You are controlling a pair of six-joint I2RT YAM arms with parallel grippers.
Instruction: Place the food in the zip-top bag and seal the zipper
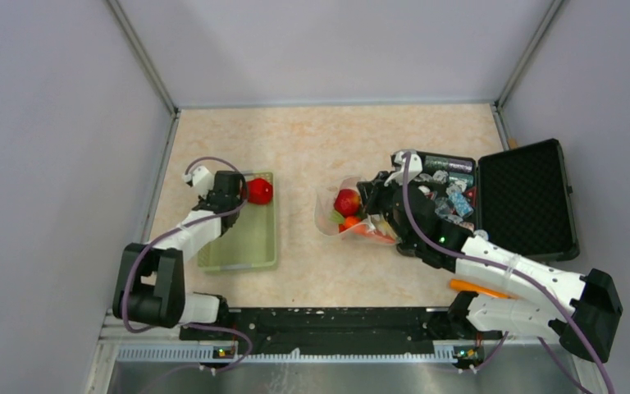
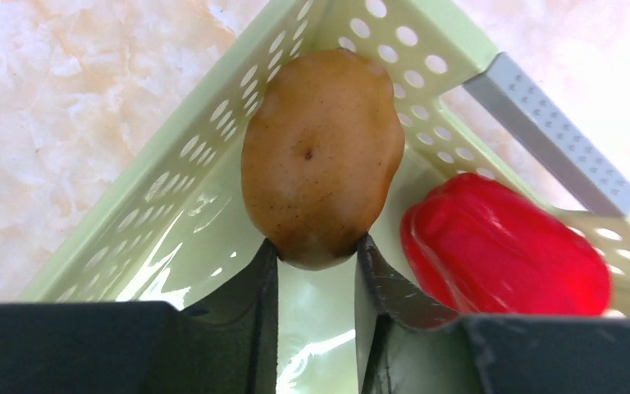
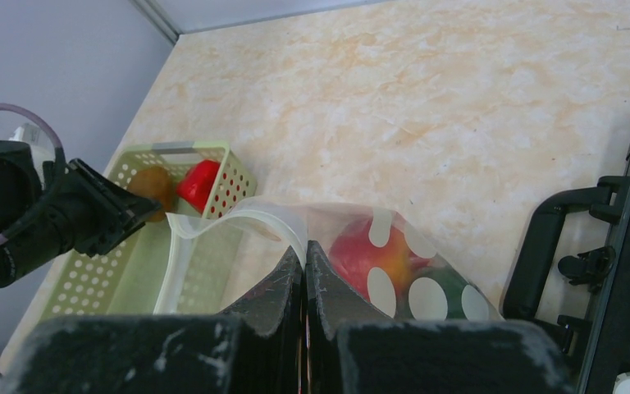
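Observation:
In the left wrist view a brown potato [image 2: 320, 148] lies in a corner of the pale green basket [image 2: 172, 180]. My left gripper is part open, its fingertips on either side of the potato's near end and seemingly touching it. A red pepper [image 2: 500, 250] rests beside the potato. The clear zip top bag [image 3: 344, 215] has its mouth held up by my right gripper, which is shut on the bag's thin rim. Seen from the top, the bag contains a red round fruit [image 1: 347, 202] and orange food [image 1: 352, 222]; its far end is hidden by the right arm.
An open black case [image 1: 527, 201] full of small items stands right of the bag. Near the right arm's base lies an orange object [image 1: 477, 287]. Between basket and bag, and behind them, the table [image 1: 295, 144] is clear.

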